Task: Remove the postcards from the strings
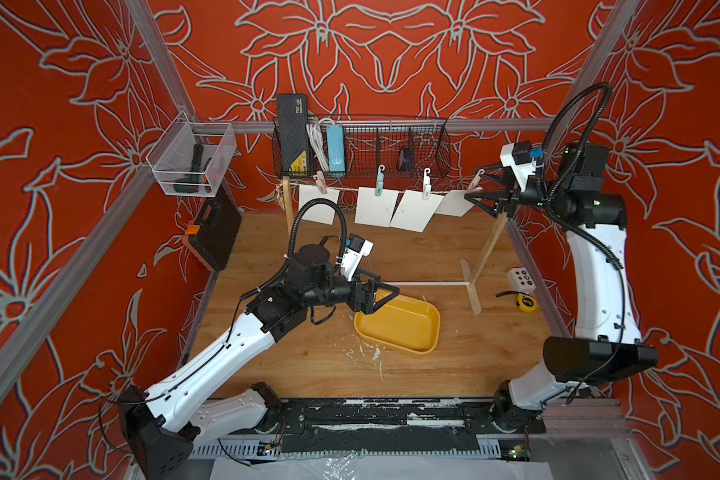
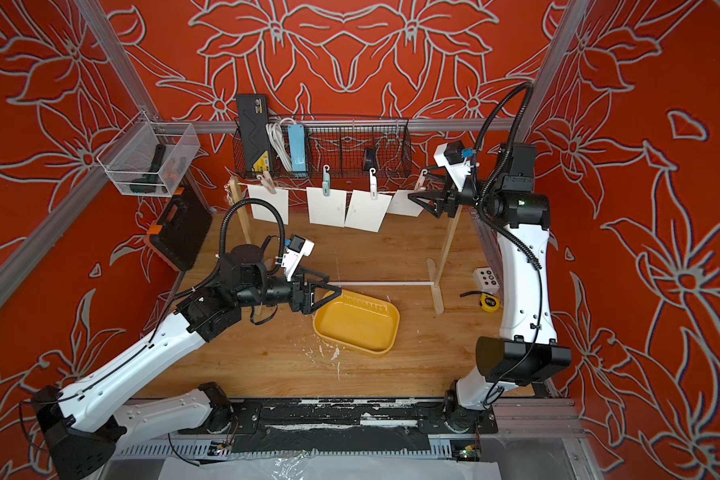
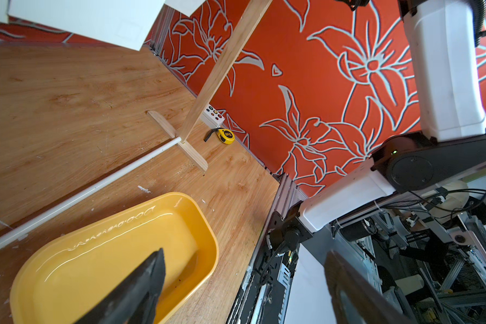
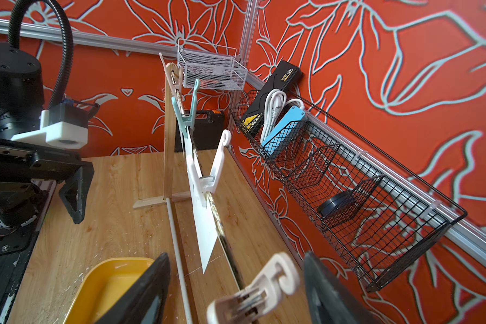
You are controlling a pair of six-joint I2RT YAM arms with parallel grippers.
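Note:
Four white postcards [image 1: 317, 204] [image 1: 375, 206] [image 1: 413, 209] [image 1: 454, 203] hang from a string on wooden stands, each held by a clip. My right gripper is open around the rightmost pink clip [image 4: 259, 294] on the string, at the right end. My left gripper stands open, low in the middle above the yellow tray [image 2: 356, 348], with nothing between its fingers.
A wire basket [image 1: 360, 169] with boxes and cables runs along the back wall. A clear bin [image 1: 192, 160] and black case [image 1: 212, 232] are at the left. A tape measure [image 3: 226, 136] and socket block [image 1: 521, 279] lie at the right.

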